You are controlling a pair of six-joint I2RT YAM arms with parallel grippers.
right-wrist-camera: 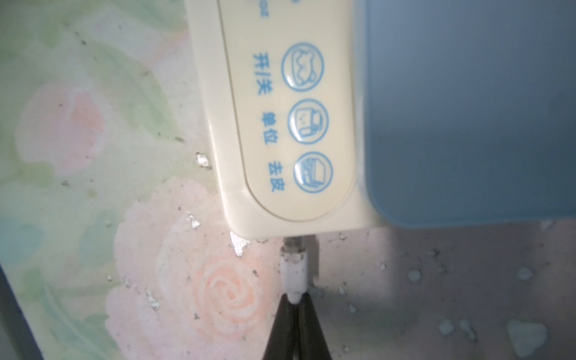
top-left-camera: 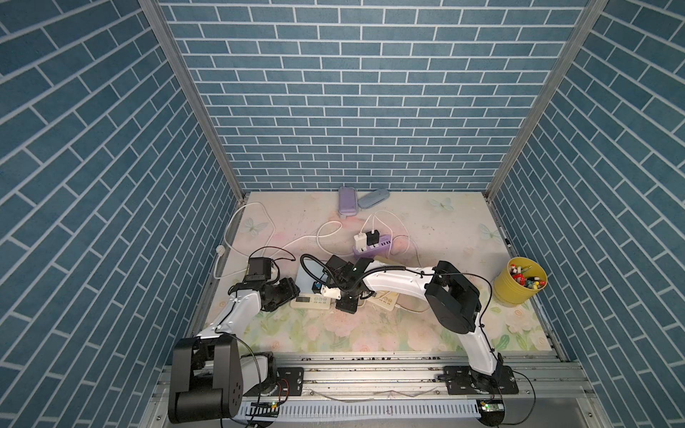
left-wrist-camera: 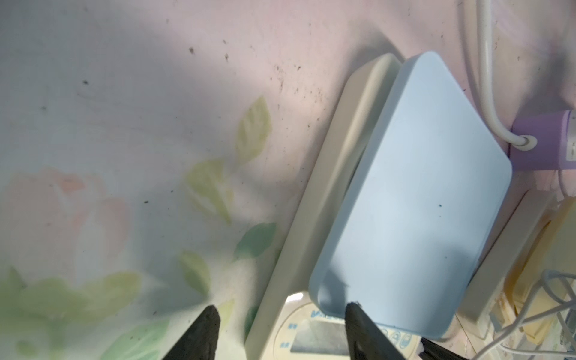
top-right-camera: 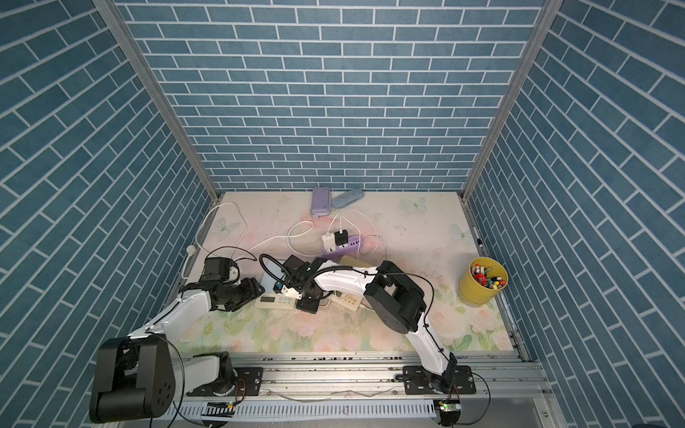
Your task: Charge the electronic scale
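Note:
The electronic scale (left-wrist-camera: 414, 186), a cream body with a light blue plate, lies on the table with its button panel (right-wrist-camera: 288, 120) toward the front. My right gripper is shut on the white charging plug (right-wrist-camera: 294, 273) at the scale's right side. The plug's metal tip meets the side wall, with a short length of metal still showing; how deep it sits cannot be told. At the opposite side, my left gripper is open, its fingers near the display corner, with nothing held. From above, the right arm hides part of the scale.
A purple power strip (top-left-camera: 372, 246) with white and black adapters stands behind the scale. A cream calculator-like device (top-left-camera: 383, 299) lies under the right arm. Loose white cable (top-left-camera: 285, 241) loops at back left. A yellow bucket (top-left-camera: 515, 285) stands far right. The front table is clear.

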